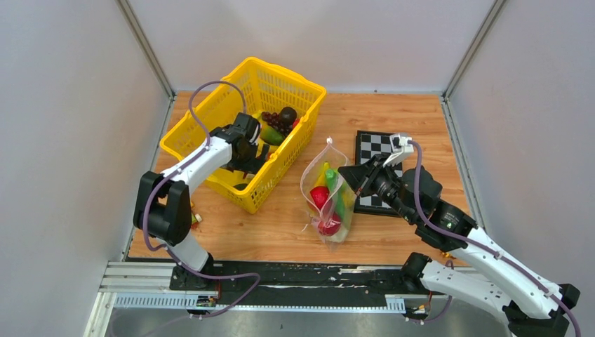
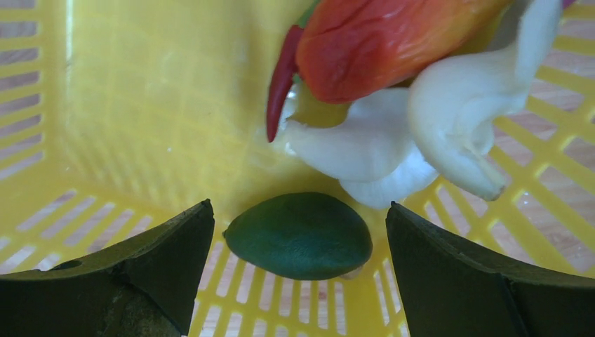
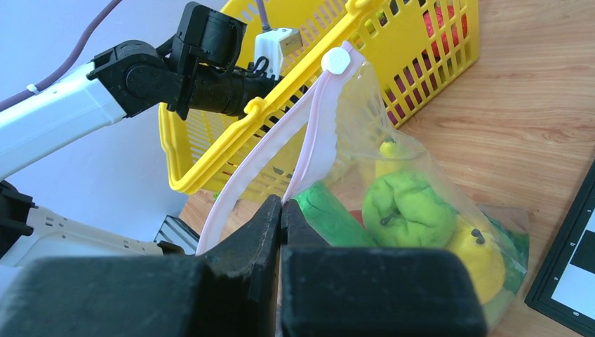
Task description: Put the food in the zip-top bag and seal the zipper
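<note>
The clear zip top bag [image 1: 317, 210] stands open on the table, with toy food inside: a green pepper [image 3: 407, 209], a yellow fruit [image 3: 478, 256] and red pieces [image 1: 329, 225]. My right gripper is shut on the bag's pale zipper rim [image 3: 313, 158]. Down inside the yellow basket [image 1: 281, 167], my left gripper is open. A dark green oval food piece [image 2: 300, 237] lies between its fingers in the left wrist view, ungripped. Beyond it are white pieces [image 2: 365, 137], an orange-red pepper [image 2: 379, 45] and a thin red chili [image 2: 282, 81].
More food, including dark grapes [image 1: 275, 121] and a dark round piece [image 1: 288, 116], fills the basket's far end. A checkered board [image 1: 368, 203] lies right of the bag, under the right arm. Bare wood shows between basket and bag.
</note>
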